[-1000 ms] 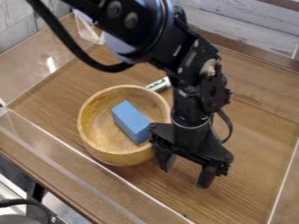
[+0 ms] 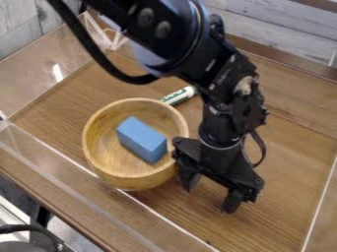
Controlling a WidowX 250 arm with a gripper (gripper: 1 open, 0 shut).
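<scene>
My black gripper [image 2: 211,187] is low over the wooden table, right of a wooden bowl [image 2: 102,148], with its two fingers apart, open and with nothing visible between them. A blue block [image 2: 142,138] lies inside the bowl, toward its right side. The bowl's right edge is partly hidden near my gripper.
A small white and green cylindrical object [image 2: 176,96] lies behind the bowl, partly hidden by the arm. Bare table [image 2: 283,157] is free to the right, and a white rim runs along the table's edges.
My gripper has shifted very slightly over the past second; the bowl and block have also shifted slightly, while other objects look essentially unchanged.
</scene>
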